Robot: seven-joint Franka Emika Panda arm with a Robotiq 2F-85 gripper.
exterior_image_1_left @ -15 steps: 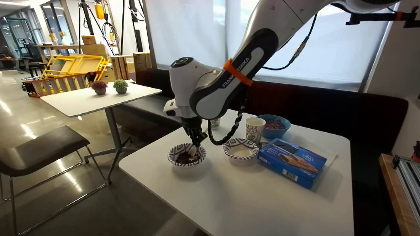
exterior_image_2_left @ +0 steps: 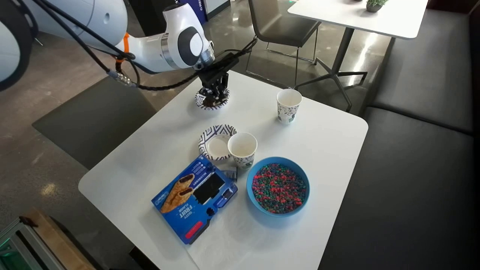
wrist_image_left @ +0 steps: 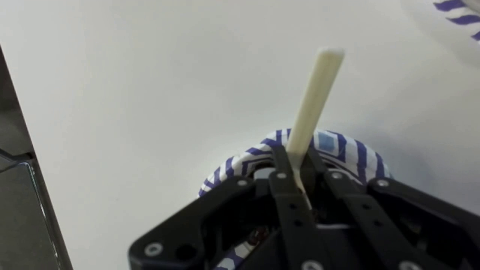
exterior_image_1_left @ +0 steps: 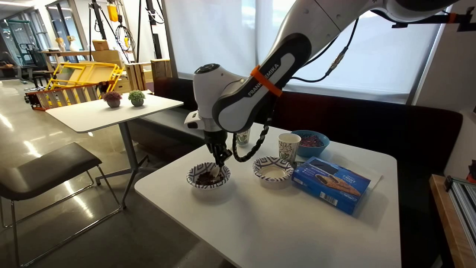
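In the wrist view my gripper is shut on a pale stick-like handle [wrist_image_left: 315,99], which rises at a slant from between the fingers. A white end [exterior_image_1_left: 216,171], spoon-like in shape, reaches from the gripper into a patterned paper bowl [exterior_image_1_left: 195,184]. Dark brown contents [exterior_image_1_left: 206,179] lie in that bowl, and the white end touches or enters them; how deep I cannot tell. From the other side, the gripper [exterior_image_2_left: 219,95] covers much of the bowl [exterior_image_2_left: 200,104]. The fingers hide most of the bowl's inside in the wrist view.
A second patterned bowl [exterior_image_2_left: 206,148], with pale contents or a bare bottom, stands beside a paper cup [exterior_image_2_left: 243,155]. Another cup [exterior_image_2_left: 287,109], a blue bowl of colourful bits [exterior_image_2_left: 307,198] and a blue box [exterior_image_1_left: 332,184] share the table. The table's front is clear.
The arm has shifted slightly left in exterior view 1. The bowl with dark contents has slid slightly left with it.
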